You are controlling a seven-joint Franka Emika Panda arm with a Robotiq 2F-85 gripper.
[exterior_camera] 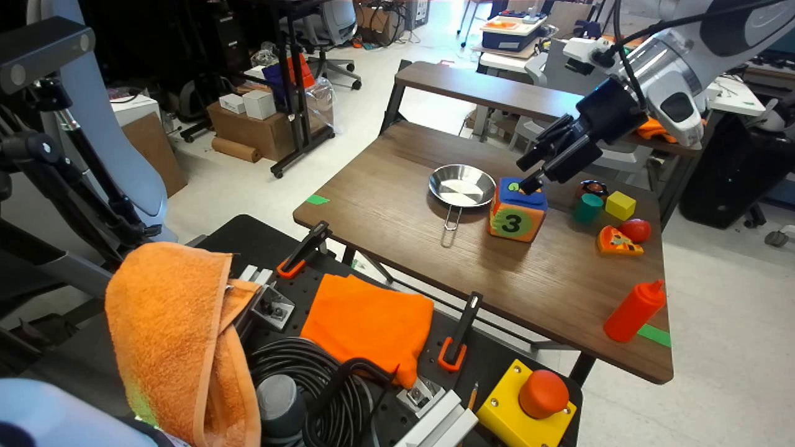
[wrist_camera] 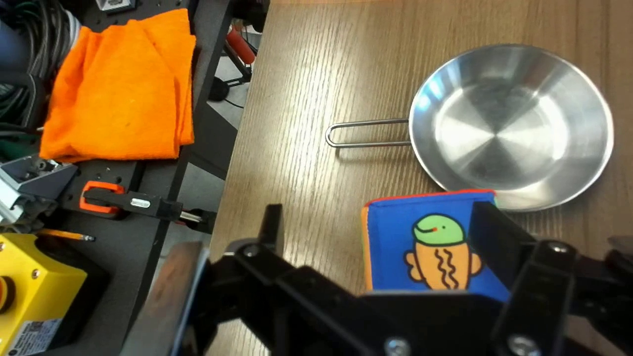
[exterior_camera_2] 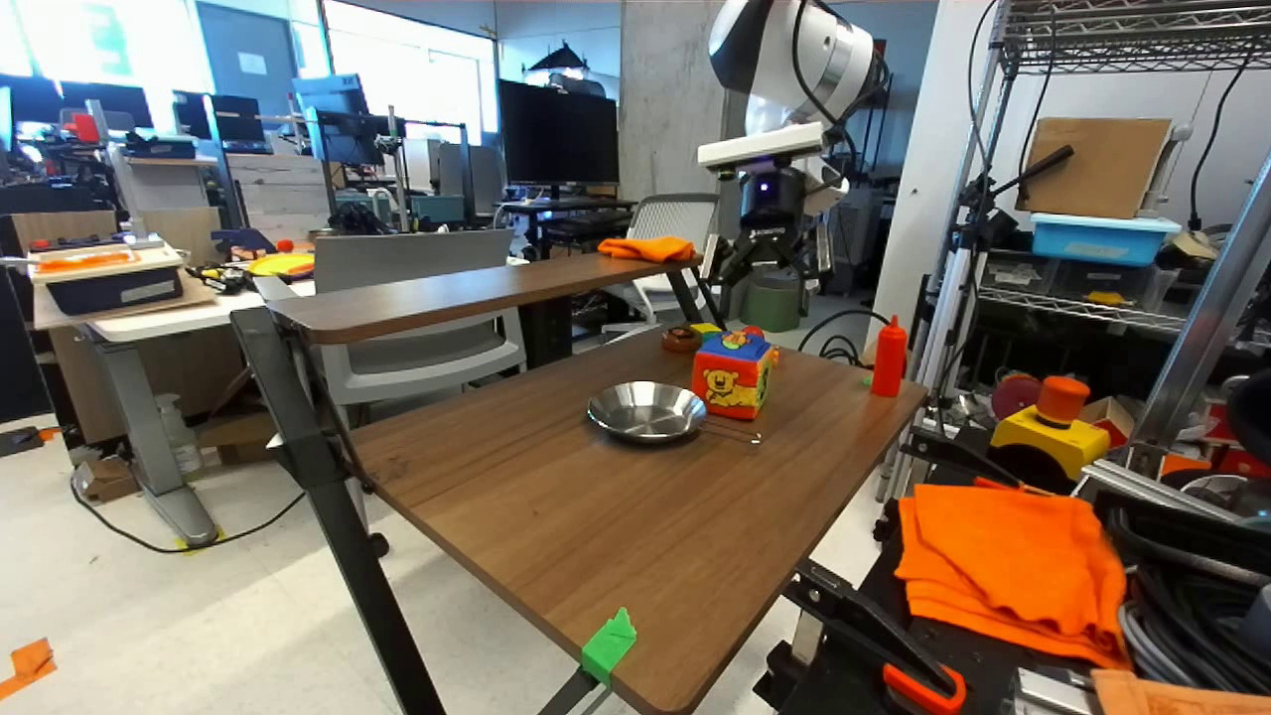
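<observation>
My gripper [exterior_camera: 526, 174] stands open above the far side of the table, with no object between its fingers. A soft picture cube [exterior_camera: 517, 215], blue on top with a "3" on one side, rests on the wood; from above, its blue top [wrist_camera: 436, 249] is partly covered by my fingers. Right beside the cube lies a shallow steel pan [exterior_camera: 462, 186], empty, its wire handle pointing to the table's front edge. In the second exterior view the gripper [exterior_camera_2: 769, 262] hangs higher than the cube [exterior_camera_2: 733, 374] and behind it.
Toward the table's right end are a teal cup [exterior_camera: 588, 208], a yellow block [exterior_camera: 620, 205], a red ball [exterior_camera: 635, 230], a toy pizza slice [exterior_camera: 619, 242] and a red squeeze bottle [exterior_camera: 634, 311]. A raised shelf [exterior_camera: 492, 90] runs along the back. The table's left end is clear.
</observation>
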